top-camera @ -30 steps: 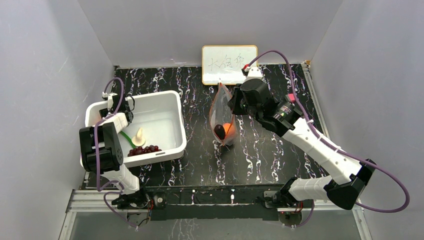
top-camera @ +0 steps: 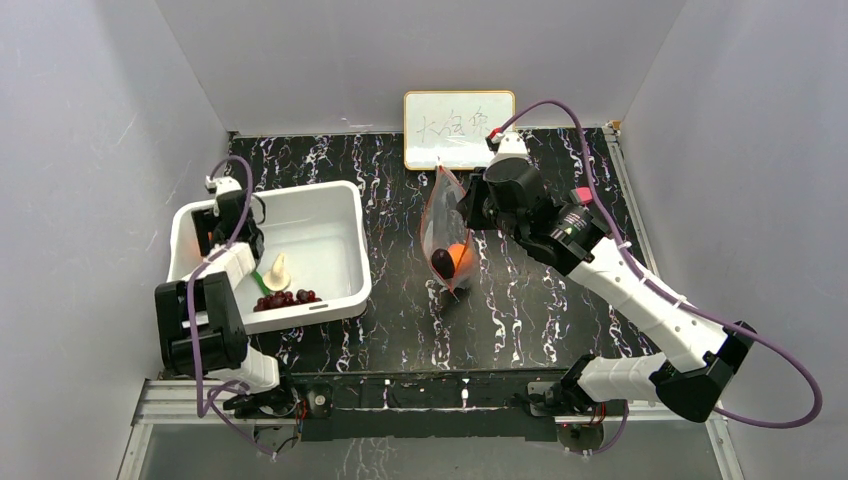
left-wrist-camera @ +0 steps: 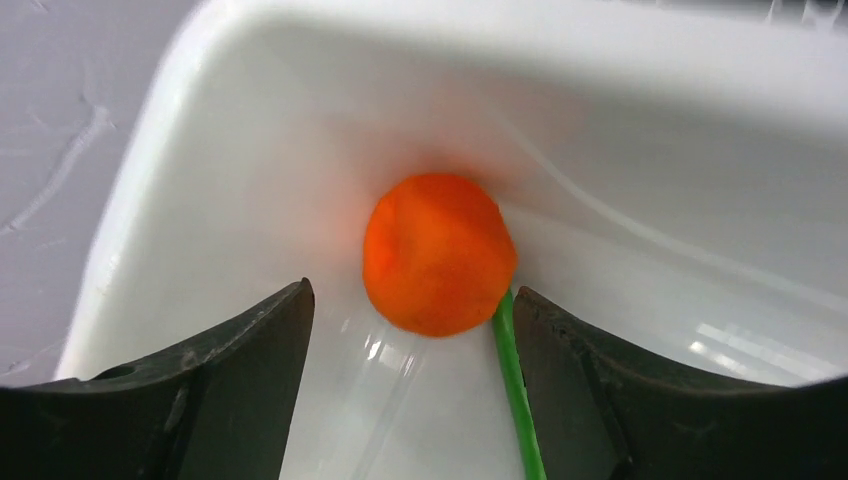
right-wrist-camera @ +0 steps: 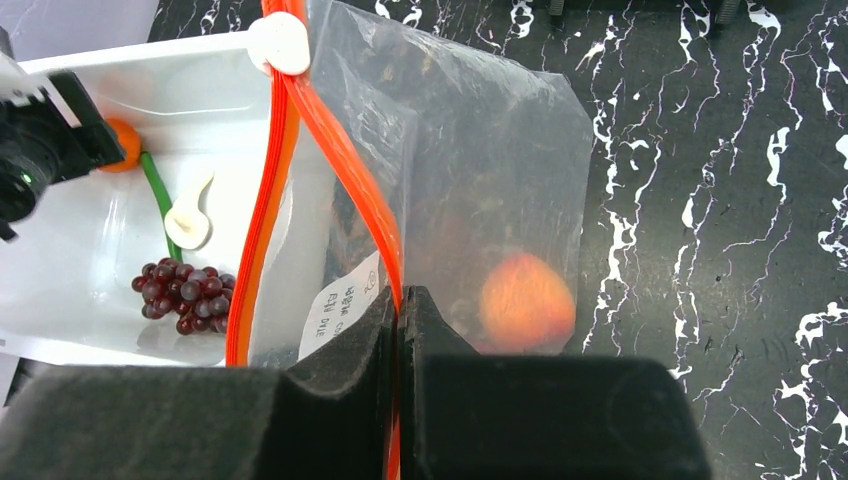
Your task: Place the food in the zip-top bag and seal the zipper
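Observation:
In the left wrist view an orange round food item [left-wrist-camera: 438, 255] rests on the bin floor near a corner, ahead of and between the open fingers of my left gripper. A green stalk [left-wrist-camera: 518, 390] lies beside it. My right gripper is shut on one edge of the clear zip bag [right-wrist-camera: 480, 130], whose orange zipper [right-wrist-camera: 350, 175] stands apart from its other side at the mouth. Through the film show an orange-red fruit [right-wrist-camera: 528, 302] and, from above, a dark item [top-camera: 442, 263]. Grapes [right-wrist-camera: 185, 293] and a pale pear-shaped piece [right-wrist-camera: 188, 215] lie in the bin.
The white bin [top-camera: 363, 235] fills the left of the table, its raised walls close around my left gripper. A whiteboard [top-camera: 459, 130] stands at the back. Black marbled tabletop [top-camera: 395, 320] is clear between bin and bag.
Over the last second my left arm has shifted slightly within the bin's left side, and its wrist has turned. The right arm and the bag have stayed almost still.

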